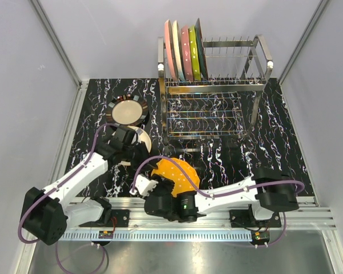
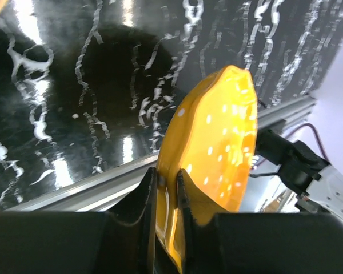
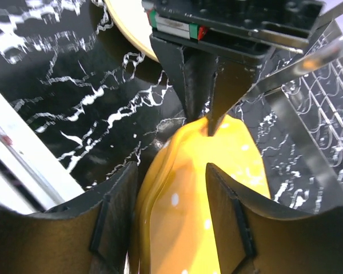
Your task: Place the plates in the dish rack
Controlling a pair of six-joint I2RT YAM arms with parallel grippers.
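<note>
An orange polka-dot plate is raised at the front middle. My left gripper is shut on its edge, seen in the left wrist view. In the right wrist view the plate stands between the fingers of my right gripper, which are part open around the edge; whether they touch it is unclear. A cream plate and a striped plate lie on the left of the counter. Several coloured plates stand upright in the left of the rack's upper tier.
The dish rack stands at the back right; the right of its upper tier and its lower tier are empty. The counter at the right is clear. Metal rails run along the counter's sides and front.
</note>
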